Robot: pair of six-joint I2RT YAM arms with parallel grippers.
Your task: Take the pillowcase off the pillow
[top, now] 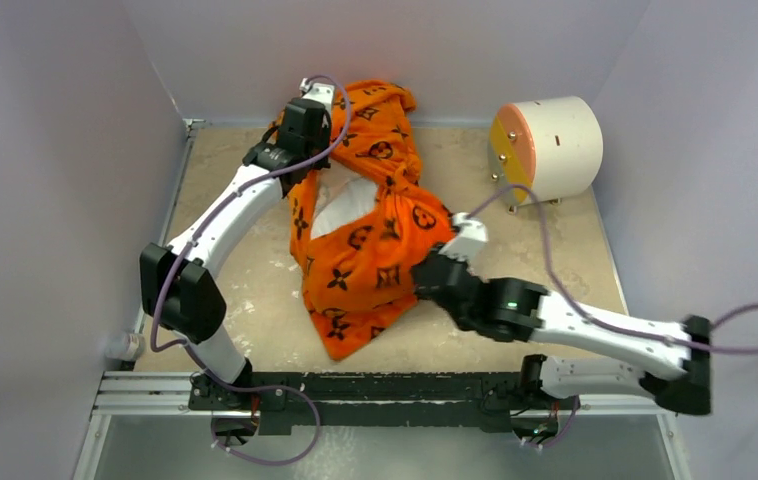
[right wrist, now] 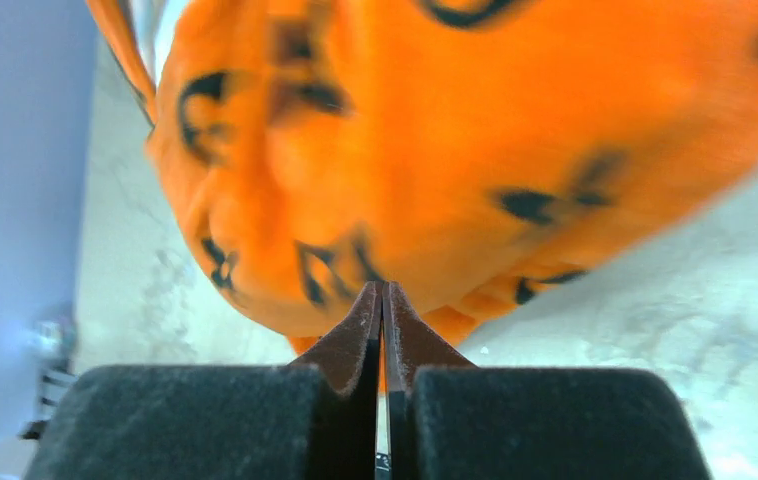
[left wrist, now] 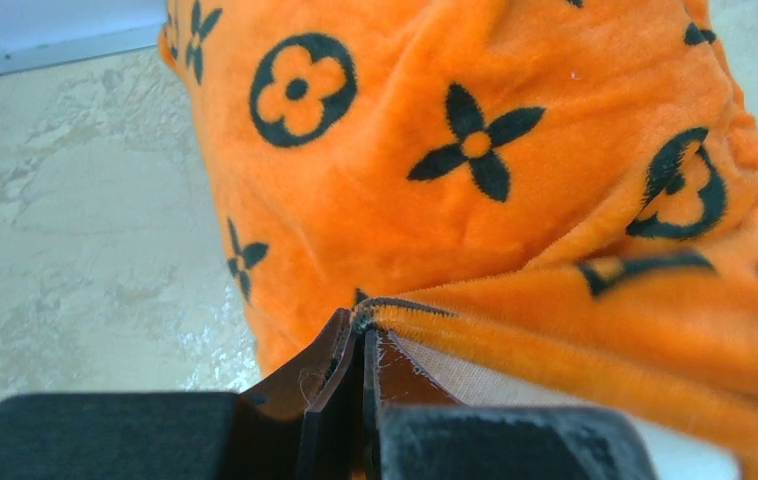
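Note:
An orange pillowcase [top: 385,270] with dark emblems lies crumpled over the middle of the floor. White pillow [top: 347,207] shows through an opening in the cloth. At the upper left of it, my left gripper is shut on the pillowcase edge, which stretches away to the right in the left wrist view. My right gripper is shut with nothing between its fingertips; in its wrist view the orange cloth lies beyond the tips, partly blurred. From above, the right gripper's own fingers are hidden against the cloth's right side.
A white drum-shaped cabinet [top: 567,145] with coloured front panels stands at the back right. Grey walls [top: 45,150] enclose the floor. Bare floor [top: 465,165] lies between cloth and cabinet, and to the cloth's left.

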